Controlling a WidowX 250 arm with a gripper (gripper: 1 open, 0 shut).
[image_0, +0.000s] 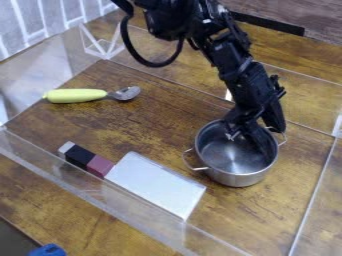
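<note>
A steel pot (227, 165) with wire handles stands on the wooden board at the right. My black arm reaches down from the top, and the gripper (251, 128) is at the pot's back rim, its tip reaching into or over the opening. Whether it is open or shut on the rim is hard to tell, as the dark fingers overlap.
A silver cleaver with a black-and-maroon handle (155, 185) lies left of the pot. A spoon with a pale green handle lies at the upper left. A blue object (47, 250) is at the lower left. Clear panels border the board.
</note>
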